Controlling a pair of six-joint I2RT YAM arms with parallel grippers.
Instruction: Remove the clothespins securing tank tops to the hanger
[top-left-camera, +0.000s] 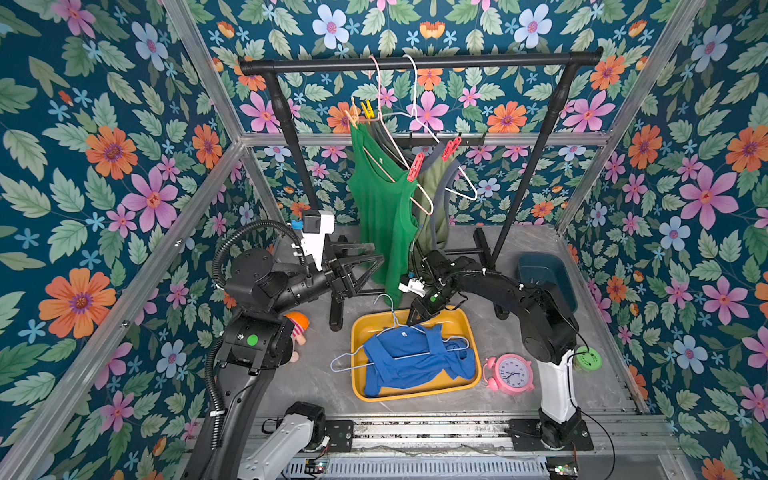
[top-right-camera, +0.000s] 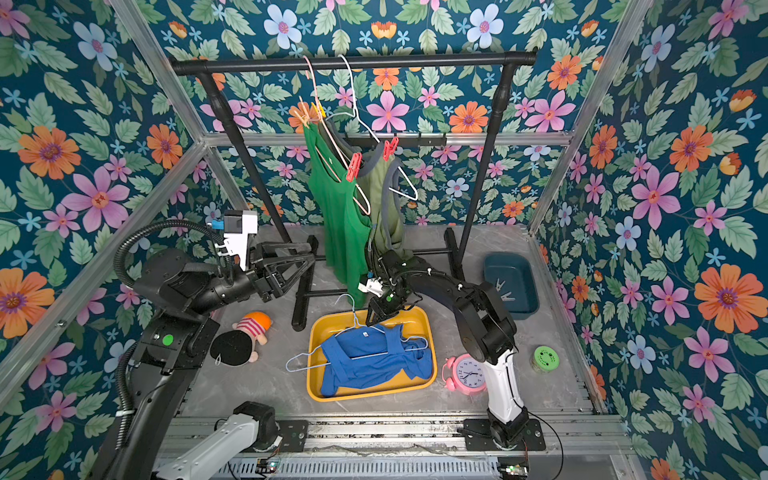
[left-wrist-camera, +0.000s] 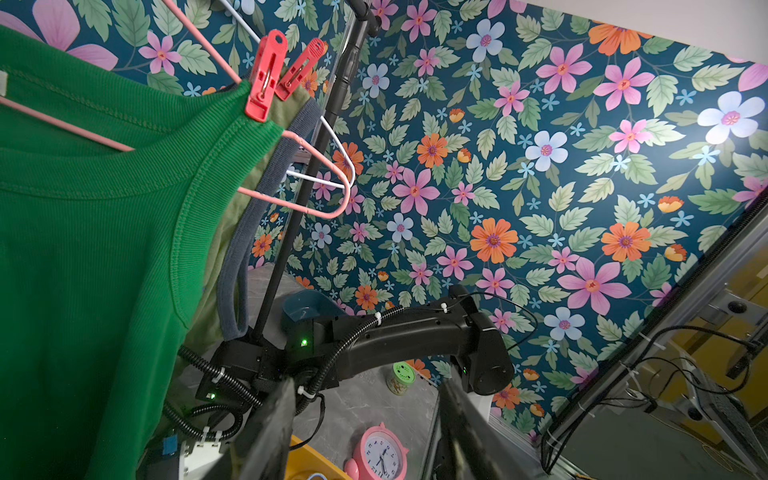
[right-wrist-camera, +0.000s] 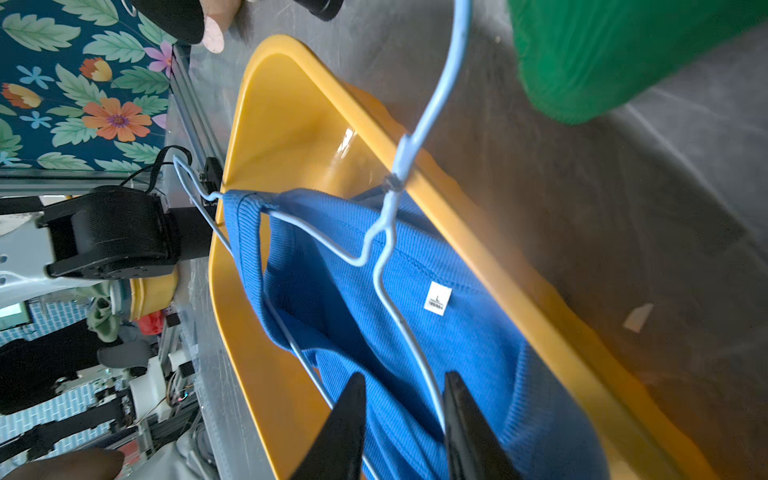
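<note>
A green tank top (top-left-camera: 380, 192) hangs on a pink hanger, held by a peach clothespin (top-left-camera: 353, 115) and a red clothespin (top-left-camera: 416, 166). Behind it, an olive top (top-left-camera: 432, 192) on a white hanger carries another red clothespin (top-left-camera: 451, 148) and a yellow one (top-left-camera: 368, 110). My left gripper is open and empty, left of the green top and below its pins. The blue tank top (top-left-camera: 412, 356) lies with its light-blue hanger (right-wrist-camera: 392, 200) in the yellow tray (top-left-camera: 360, 324); no pin shows on it. My open right gripper is over that hanger's wire.
The black rack bar (top-left-camera: 496, 60) spans the back. A dark teal bin (top-right-camera: 516, 308) holds light clothespins at right. A pink clock (top-left-camera: 512, 374), a green-lidded can (top-left-camera: 588, 358) and an orange-haired doll (top-right-camera: 254, 324) stand around the tray. Floor left of the tray is partly free.
</note>
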